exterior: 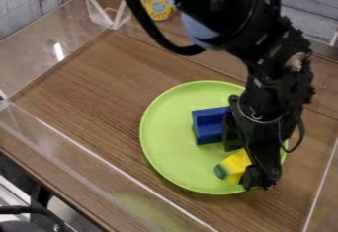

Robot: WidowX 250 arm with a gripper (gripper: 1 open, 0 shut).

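Note:
A round green plate (172,137) lies on the wooden table. On it stand a blue block (208,125) and, nearer the front right, a small yellow object (232,165) with a greenish end. My black gripper (248,167) is low over the plate's right side, open, with its fingers around the yellow object, partly hiding it.
The table (93,98) is bare to the left of the plate, bordered by clear plastic walls. A yellow round item (157,4) sits at the back. A black cable (27,211) shows at the lower left.

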